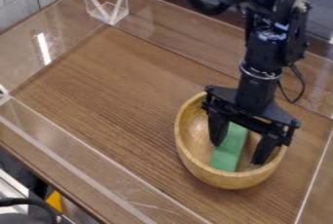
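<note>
A tan bowl (202, 162) sits on the wooden table at the lower right, with a green oblong object (228, 150) lying inside it. My black gripper (248, 136) reaches down from the top right into the bowl, open, its fingers spread either side of the green object's upper part. Whether they touch it cannot be seen.
The left and middle of the wooden table (104, 101) are clear. A clear plastic V-shaped piece (104, 6) stands at the top left. A small yellow item (55, 199) shows at the lower-left edge.
</note>
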